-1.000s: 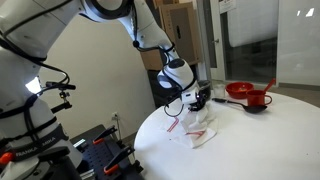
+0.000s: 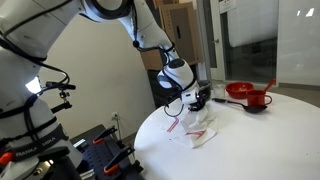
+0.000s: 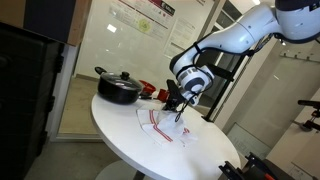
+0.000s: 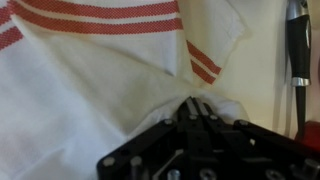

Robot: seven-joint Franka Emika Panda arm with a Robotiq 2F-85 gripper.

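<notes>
A white towel with red stripes [image 2: 192,134] lies crumpled on the white round table. Its folds gather and rise toward my gripper [image 3: 174,104], which points down at the towel's far part. In the wrist view the towel [image 4: 110,70] bunches up against the fingertips, and the gripper is shut on that bunched cloth. The striped part spreads out flat beyond the fold. The very tips are hidden by the cloth and the gripper body.
Red bowl [image 2: 238,90] and red mug [image 2: 259,99] stand behind and to the right. A black-handled utensil [image 4: 298,48] lies near the towel. In exterior view 2, a black lidded pot [image 3: 118,89] stands at the back. The table's front right [image 2: 270,145] is clear.
</notes>
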